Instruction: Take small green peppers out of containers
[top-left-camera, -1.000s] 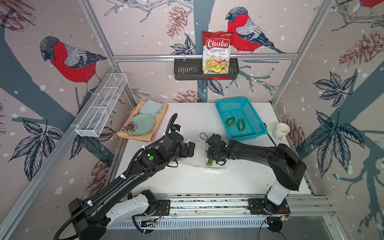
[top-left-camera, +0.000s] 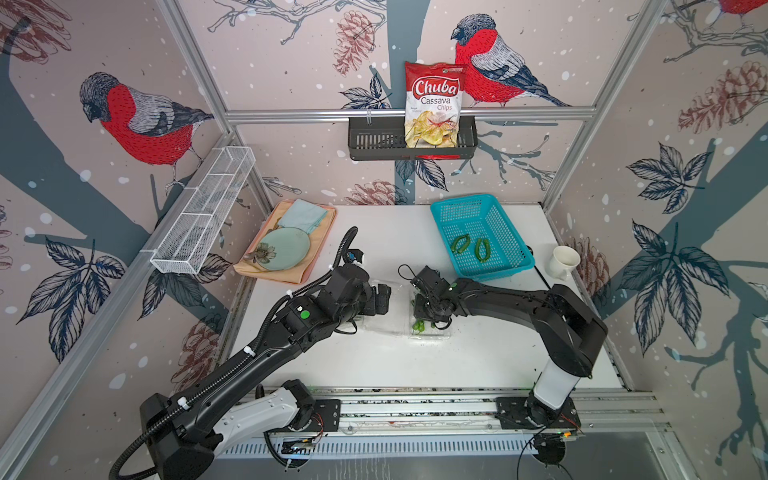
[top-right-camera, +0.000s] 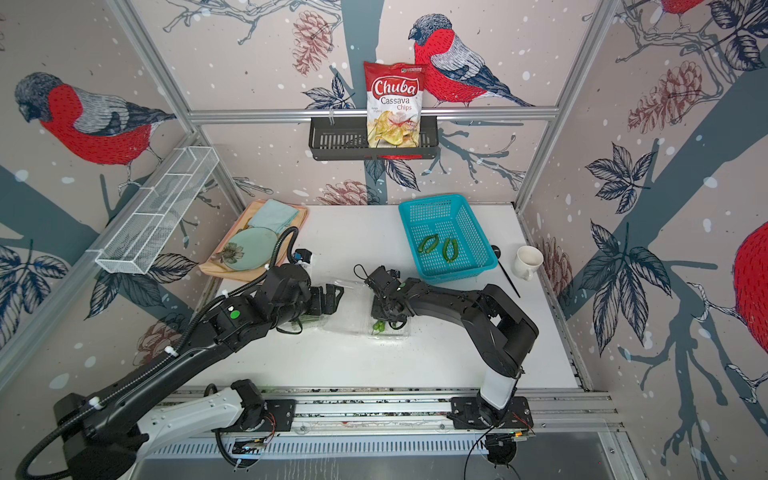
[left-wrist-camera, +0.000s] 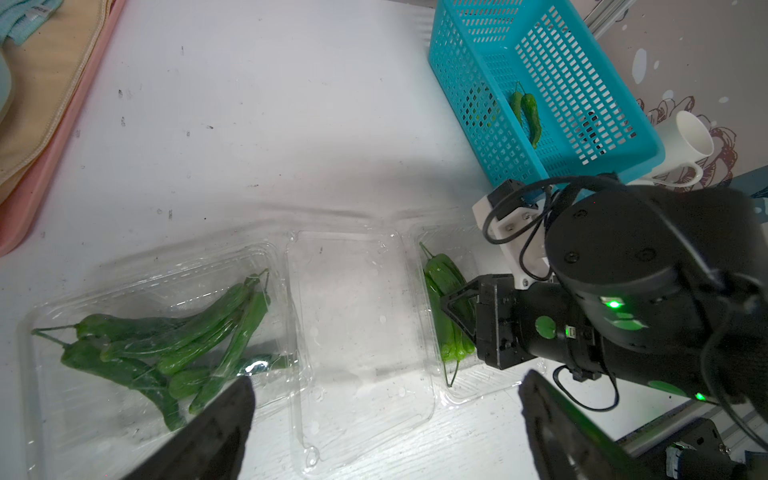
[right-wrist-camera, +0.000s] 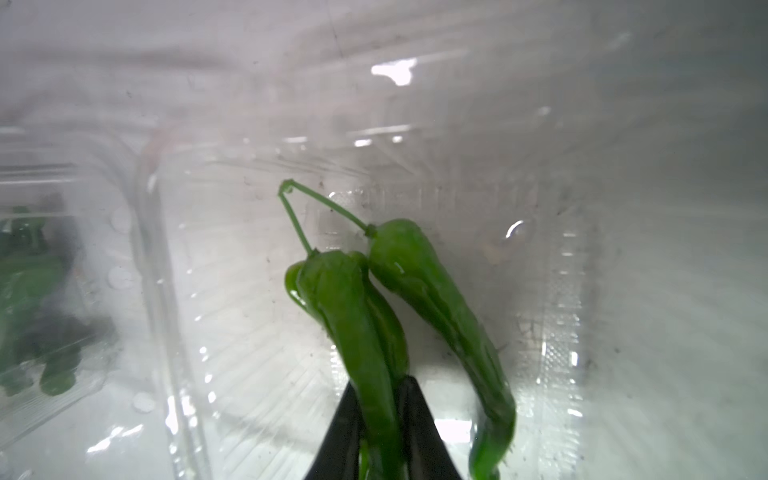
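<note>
Several long green peppers (right-wrist-camera: 352, 312) lie in the right-hand clear plastic container (right-wrist-camera: 164, 320). The right gripper is down in that container, its dark fingers (right-wrist-camera: 429, 440) close on either side of one pepper; whether they press on it is unclear. A separate pepper (right-wrist-camera: 456, 320) curves to the right of the fingers. In the left wrist view, my left gripper is open and empty above the containers. Below it to the left, another clear container (left-wrist-camera: 40, 400) holds several peppers (left-wrist-camera: 184, 344). The blue basket (left-wrist-camera: 480, 112) contains green peppers (top-left-camera: 482, 249).
Between the containers lies an empty clear plastic section (left-wrist-camera: 352, 312). A white mug (top-left-camera: 564, 260) and a black-handled utensil (top-right-camera: 507, 272) stand right of the basket. A pink tray lined with a beige cloth (top-left-camera: 308, 240), with a plate (top-left-camera: 285, 249) on it, is at left. The table's back middle is clear.
My right arm has shifted slightly. The left arm and the basket's peppers look nearly unchanged.
</note>
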